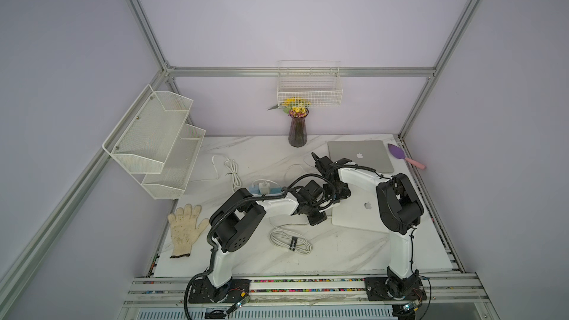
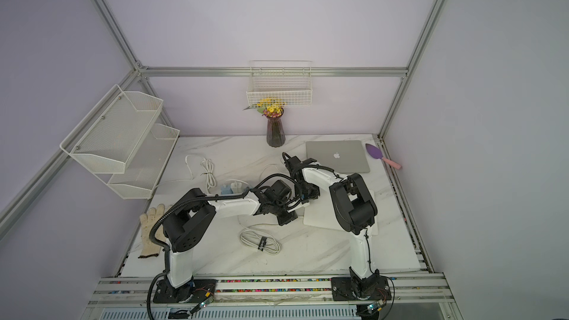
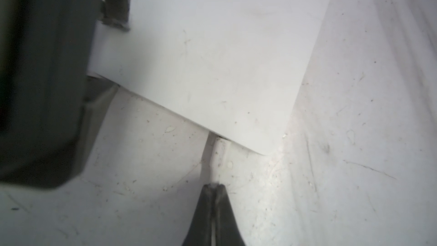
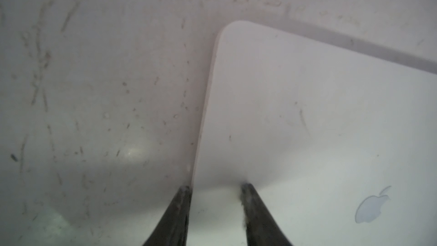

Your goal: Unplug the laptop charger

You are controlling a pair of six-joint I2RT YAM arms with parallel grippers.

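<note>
In the left wrist view, my left gripper is shut right by the edge of the white laptop [image 3: 227, 63]. A short pale charger connector [image 3: 219, 152] runs from that edge to the fingertips; I cannot tell whether the tips pinch it. My right gripper is part open at the laptop's left edge, one finger [image 4: 183, 198] beside the edge and the other over the lid. Its dark body fills the left side of the left wrist view. The charger cable [image 1: 291, 240] lies coiled in front of the left arm.
A power strip [image 1: 256, 190] with plugs stands behind the left arm. A grey laptop [image 1: 362, 155], a flower vase [image 1: 298, 132] and a purple-and-pink spatula [image 1: 407, 156] are farther back. The glove [image 1: 185, 229] lies at the left; the front table has the coiled cable on it.
</note>
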